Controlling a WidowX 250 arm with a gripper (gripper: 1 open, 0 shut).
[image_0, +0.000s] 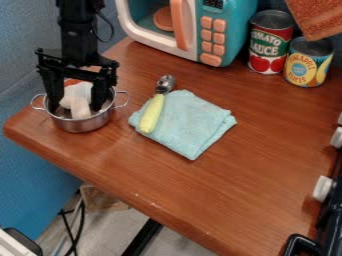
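Note:
My black gripper (78, 80) is at the left, lowered over a small steel pot (83, 120) with two handles. A pale, whitish object (76, 98) is in the pot, directly under and between the fingers. Whether the fingers are closed on it cannot be told. A yellow-handled scoop (158, 105) lies on a folded light blue towel (194, 130) to the right of the pot.
A toy microwave (194, 25) stands at the back, with a tomato sauce can (269, 45) and a yellow-labelled can (307, 65) to its right. A black appliance (321, 220) is at the right edge. The front of the wooden table (214, 190) is clear.

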